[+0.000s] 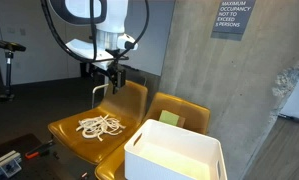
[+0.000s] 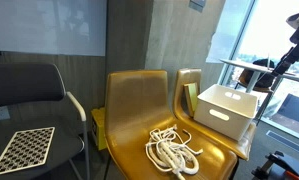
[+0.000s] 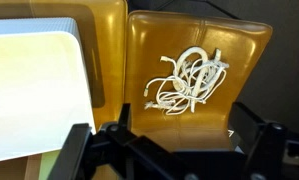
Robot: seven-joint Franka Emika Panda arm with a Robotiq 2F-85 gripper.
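A tangled white rope [image 3: 191, 82] lies in a loose heap on the seat of an orange-brown chair [image 3: 154, 45]. In exterior view 2 the same rope [image 2: 172, 152] spreads over the middle of that seat. My gripper looks down from above, its dark fingers wide apart at the bottom of the wrist view. It is open, with nothing seen between the fingers. In exterior view 1 the arm and gripper [image 1: 111, 80] hang well above the rope [image 1: 99, 126]. A white bin [image 1: 174, 150] stands on the neighbouring chair.
Inside or behind the bin is a yellow-green panel [image 1: 172, 118]. A black chair [image 2: 59, 110] bearing a patterned board [image 2: 24, 150] stands to the left in exterior view 2. Chair backs [image 1: 127, 98] rise behind the seats.
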